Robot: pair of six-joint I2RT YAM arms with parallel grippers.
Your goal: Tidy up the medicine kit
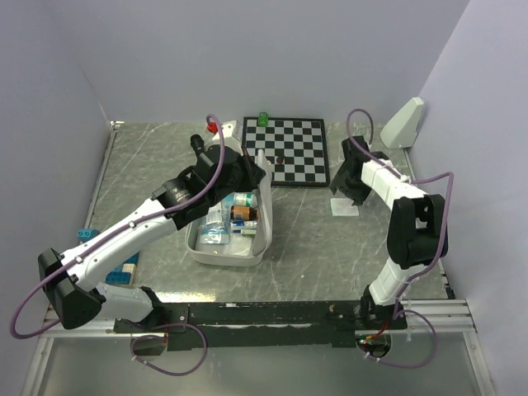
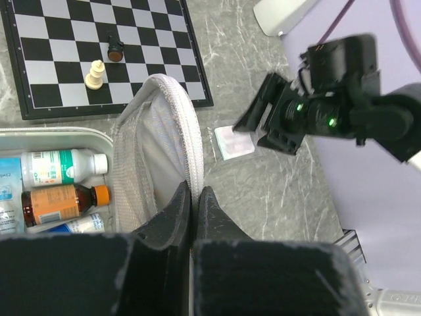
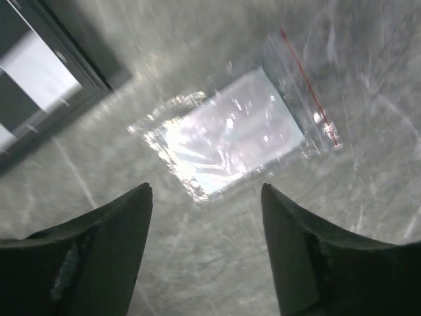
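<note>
My left gripper is shut on the grey mesh lid (image 2: 158,145) of the medicine kit (image 1: 223,258), holding it upright at the kit's right side. Inside the kit lie a white-green bottle (image 2: 56,168), an orange bottle (image 2: 56,205), tubes and packets. A clear zip bag with a white card (image 3: 230,131) lies flat on the counter. My right gripper hovers over it, fingers apart, nothing between them.
A chessboard (image 1: 301,148) with a few pieces is at the back, a white object (image 1: 404,124) at the back right, blue blocks (image 1: 120,272) at the left. The counter between kit and bag is clear.
</note>
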